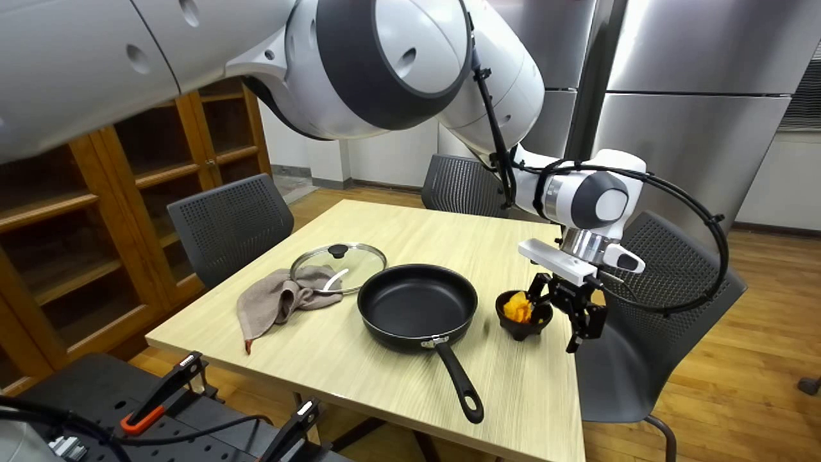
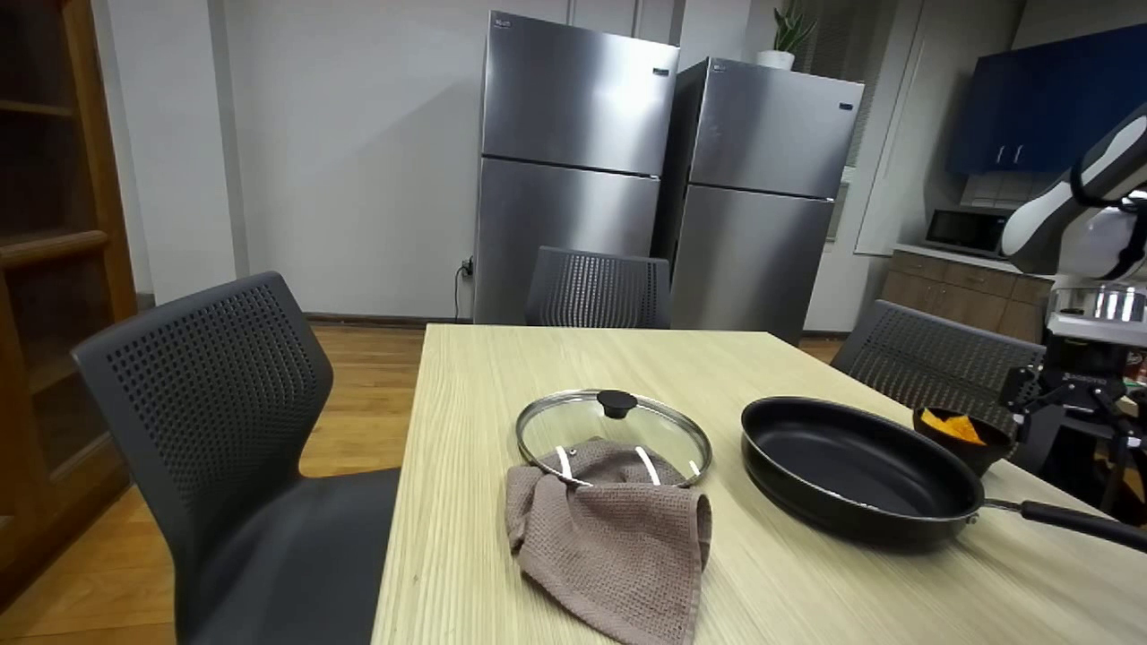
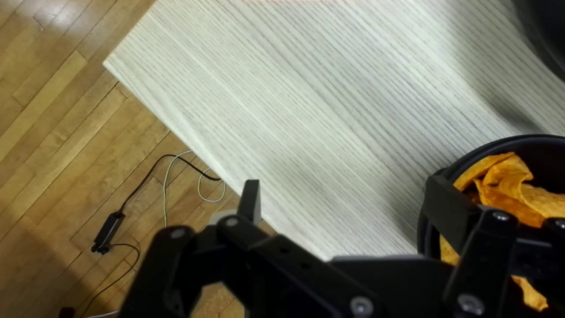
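My gripper (image 1: 552, 318) is open at the table's right side, its fingers spread wide with nothing gripped between them. One finger (image 3: 450, 212) reaches over the near rim of a small black bowl (image 1: 521, 331); whether it touches the bowl I cannot tell. The other finger (image 3: 252, 200) hangs out by the table edge. Orange chips (image 3: 508, 185) fill part of the bowl. Left of it sits an empty black frying pan (image 1: 417, 304), its handle pointing to the table's front. A glass lid (image 2: 615, 430) with a black knob rests partly on a crumpled grey-brown towel (image 2: 618, 543).
Chairs stand around the table (image 1: 492, 400), one black chair (image 1: 631, 369) right beside my gripper. Bare tabletop lies behind the pan and in front of the bowl. Cables (image 3: 164, 159) lie on the floor below the edge.
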